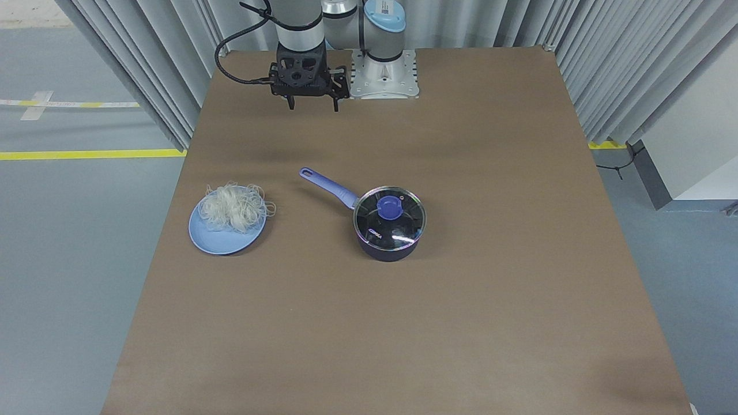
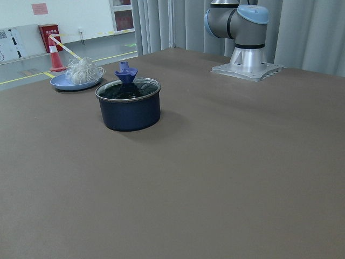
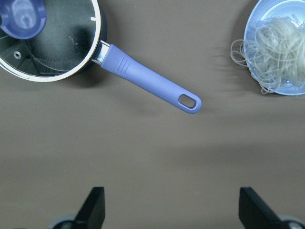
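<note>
A dark saucepan [image 1: 386, 242] with a glass lid, blue knob [image 1: 389, 207] and blue handle [image 1: 325, 184] stands mid-table; the left view shows it upright with the lid on. In the front view, to its left, a light blue plate [image 1: 214, 241] holds a loose heap of pale noodle-like strands [image 1: 235, 207]. My gripper [image 1: 314, 104] hangs at the back of the table, beyond pan and plate. In the wrist view its two black fingers stand wide apart below the pan handle [image 3: 147, 81], with nothing between them.
The robot base [image 1: 383, 82] sits at the back edge of the brown table [image 1: 394, 332]. The front and right of the table are clear. Grey curtains [image 2: 307, 38] hang behind the robot.
</note>
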